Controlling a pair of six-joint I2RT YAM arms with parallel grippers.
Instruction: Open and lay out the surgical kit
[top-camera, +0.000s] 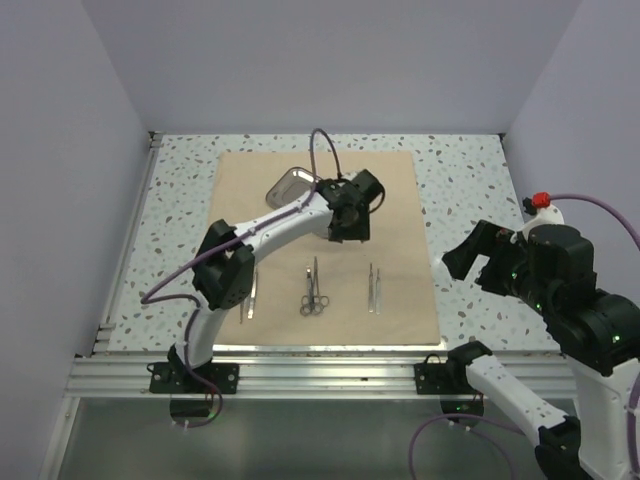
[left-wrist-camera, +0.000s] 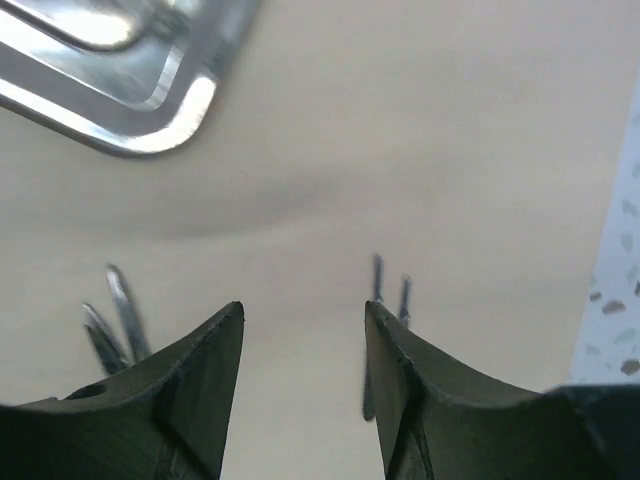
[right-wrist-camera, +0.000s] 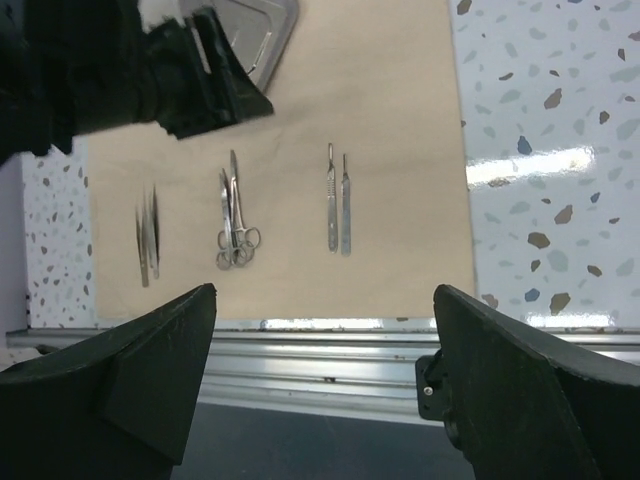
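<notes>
A steel tray (top-camera: 286, 190) lies at the back of the tan cloth, partly under my left arm. My left gripper hovers open beside it, nothing between its fingers. Two scalpel-like handles (right-wrist-camera: 332, 195) lie parallel at the cloth's right. Several scissor-like instruments (right-wrist-camera: 237, 235) lie in the middle, and several slim tweezer-like instruments (right-wrist-camera: 150, 235) at the left. My right gripper stands open and empty at the right, off the cloth.
The tan cloth (top-camera: 390, 190) covers the middle of the speckled table (top-camera: 470, 180). The speckled strips either side are clear. Rails run along the front edge.
</notes>
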